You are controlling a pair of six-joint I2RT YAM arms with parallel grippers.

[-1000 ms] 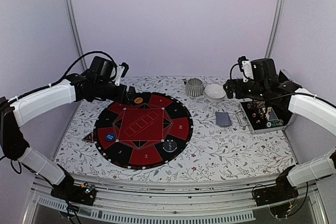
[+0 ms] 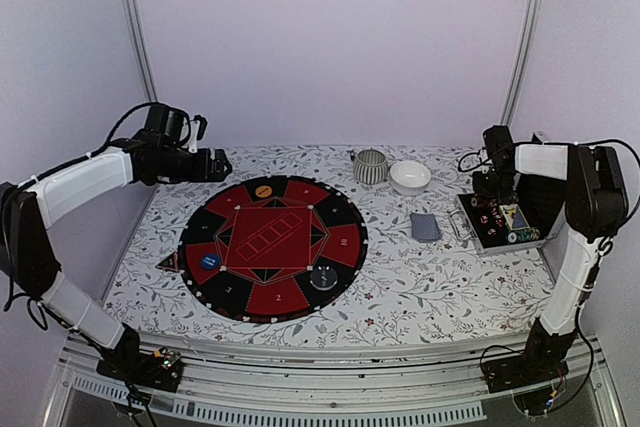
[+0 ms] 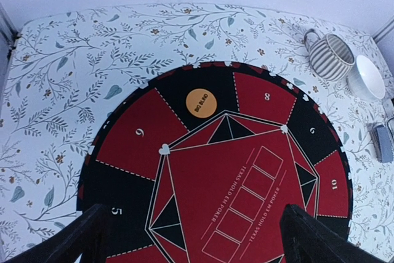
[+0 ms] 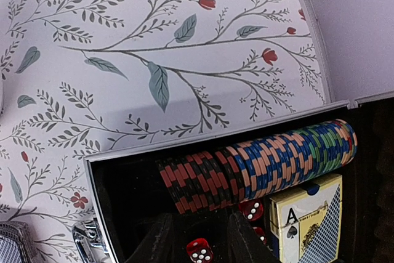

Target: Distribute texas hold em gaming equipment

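Observation:
The round red-and-black poker mat (image 2: 265,247) lies left of centre. On it are an orange BIG BLIND disc (image 3: 201,103), a blue disc (image 2: 210,261) and a dark disc (image 2: 323,278). Past the mat's far-left rim, my left gripper (image 2: 217,164) hangs wide open and empty. On the right, my right gripper is over the open case (image 4: 154,150), its fingers parted. A red die (image 4: 200,250) shows in the gap between them; contact cannot be judged. Beyond the fingers lies a row of poker chips (image 4: 265,164), with a card deck (image 4: 306,223) to the right.
A striped mug (image 2: 370,166) and white bowl (image 2: 409,177) stand at the back centre. The grey cloth-like square (image 2: 425,227) lies left of the case. Between mat and case, the front tabletop is free.
My right arm has swung right from beside the bowl to over the case. The left arm has drawn back leftward off the mat. Objects on the mat have stayed put.

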